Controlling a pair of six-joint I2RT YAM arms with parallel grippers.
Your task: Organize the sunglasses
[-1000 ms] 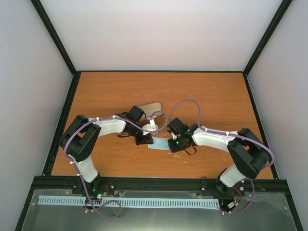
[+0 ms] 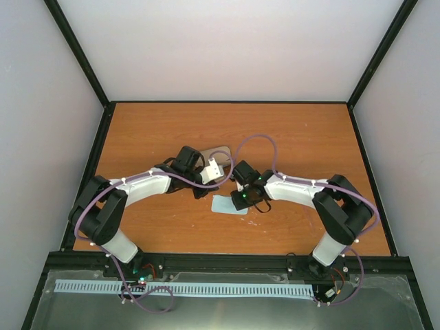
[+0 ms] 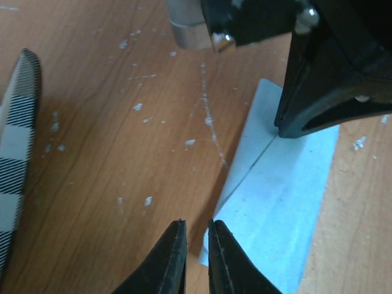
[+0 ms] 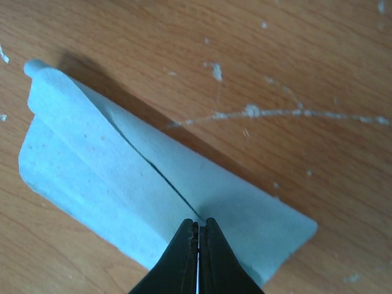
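Observation:
A light blue folded cloth (image 2: 225,205) lies on the wooden table; in the right wrist view its long fold (image 4: 104,147) runs diagonally. My right gripper is shut over the cloth's edge, nothing clearly between its fingers; it also shows at the top of the left wrist view. My left gripper is above the cloth's left end, its fingertips slightly apart with nothing visible between them. Behind it a tan case (image 2: 213,151) with a striped edge (image 3: 15,159) lies partly hidden. I cannot make out any sunglasses in these views.
The table (image 2: 289,130) is clear at the back and sides. Purple cables (image 2: 261,135) loop over both arms. White walls stand around the table, with a dark frame along its edges.
My left gripper has moved up and back from the cloth's end. My right arm has shifted left, its gripper now further over the cloth.

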